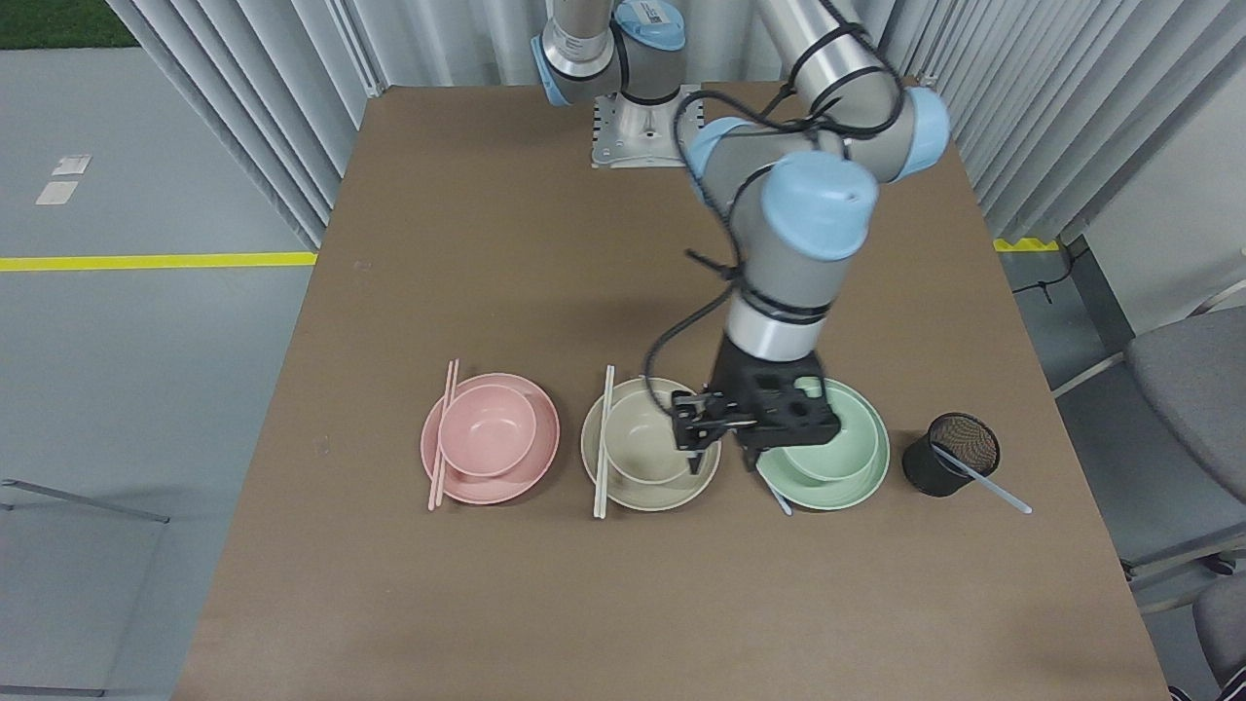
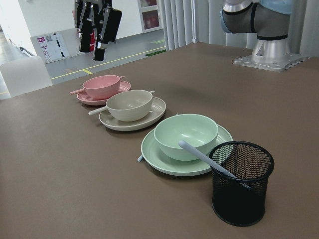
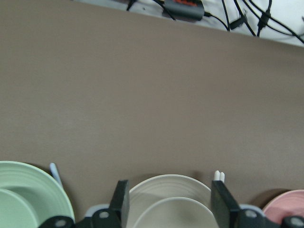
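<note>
My gripper [image 1: 724, 450] hangs above the cream bowl [image 1: 642, 450] on its cream plate [image 1: 654, 497]; in the wrist view its fingers stand apart at the lower edge, open. Cream chopsticks [image 1: 602, 456] lie along that plate. A green bowl [image 2: 187, 132] sits on a green plate [image 1: 853, 491], with a blue chopstick [image 1: 780, 502] beside it, partly hidden. A pink bowl [image 1: 485, 432] and plate [image 1: 526, 473] with pink chopsticks [image 1: 438, 467] are at the left. A black mesh cup [image 1: 934, 467] holds a pale blue chopstick [image 1: 1005, 495].
My arm's base [image 2: 269, 57] stands at the back of the brown table [image 1: 642, 608]. The front and back stretches of the tabletop are clear. Cables [image 3: 266, 21] lie beyond the table's edge in the wrist view.
</note>
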